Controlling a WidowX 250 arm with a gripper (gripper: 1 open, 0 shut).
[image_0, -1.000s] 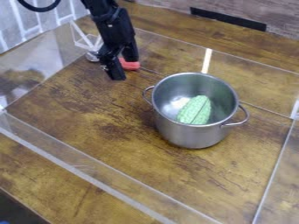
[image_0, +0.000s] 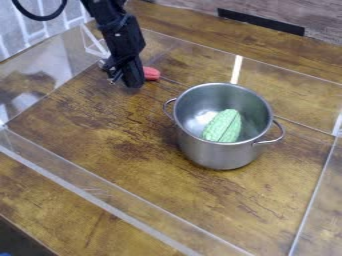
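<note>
My black gripper (image_0: 123, 76) is low over the wooden table at the upper left, its fingers pointing down; it looks shut, though what is between the fingertips is hard to make out. Just right of it lies a small red object (image_0: 150, 74), partly hidden by the gripper. A steel pot (image_0: 221, 150) with two handles stands at the right, holding a pale green ridged object (image_0: 222, 124).
The wooden tabletop (image_0: 94, 170) is otherwise clear across the front and left. Clear transparent edges run along the left and right sides, and a pale strip (image_0: 237, 68) lies behind the pot.
The gripper has shifted slightly left, and its fingers now sit closer together. The pot and the green object in it have not moved.
</note>
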